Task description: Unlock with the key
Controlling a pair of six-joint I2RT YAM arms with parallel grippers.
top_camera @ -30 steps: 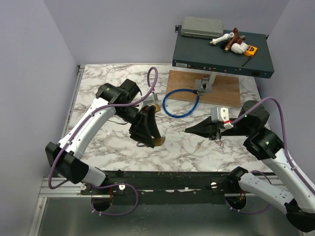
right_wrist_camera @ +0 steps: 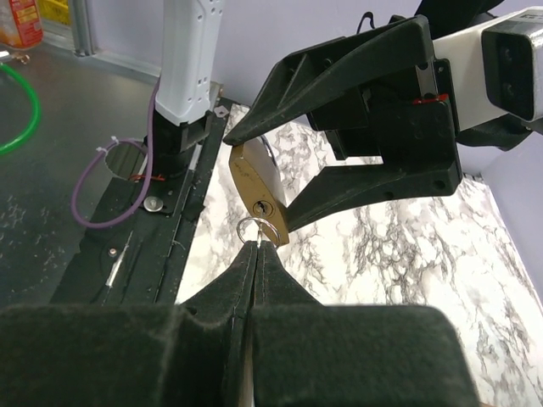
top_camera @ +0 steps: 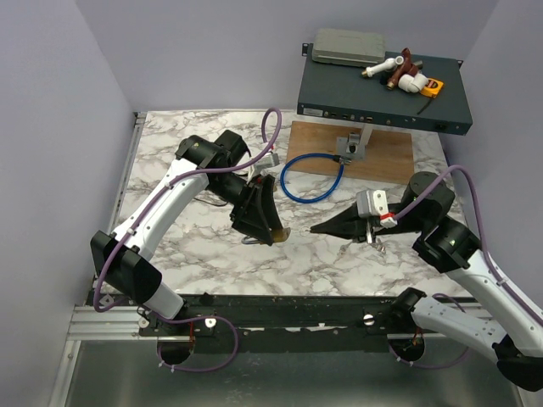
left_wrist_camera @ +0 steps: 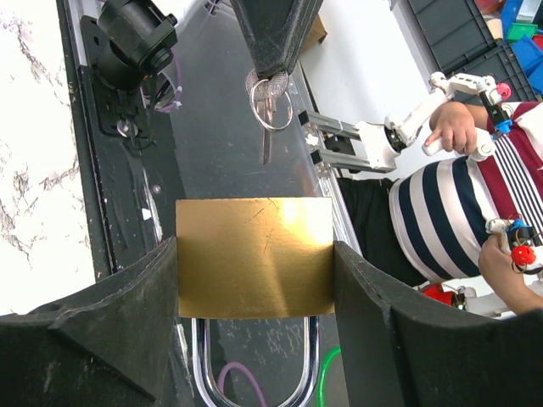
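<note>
A brass padlock (left_wrist_camera: 256,259) sits between the fingers of my left gripper (top_camera: 275,231), its steel shackle (left_wrist_camera: 308,356) showing in the left wrist view. Facing it from the right, my right gripper (top_camera: 314,229) is shut on a thin key (left_wrist_camera: 267,136) with a wire ring (right_wrist_camera: 244,222). The left wrist view shows a gap between key tip and padlock. In the right wrist view, the ring appears just below the keyhole (right_wrist_camera: 262,207) in the padlock's end face; how well the key lines up with it cannot be told, as its blade is mostly hidden there.
Behind the arms lie a blue hose loop (top_camera: 286,186) and a wooden board (top_camera: 390,157). A dark raised shelf (top_camera: 382,97) carries a grey box and small fittings. The marble table (top_camera: 297,271) is clear below the grippers.
Over the last second my left gripper has shifted slightly right with the padlock. My right gripper has moved a little left with the key, narrowing the gap.
</note>
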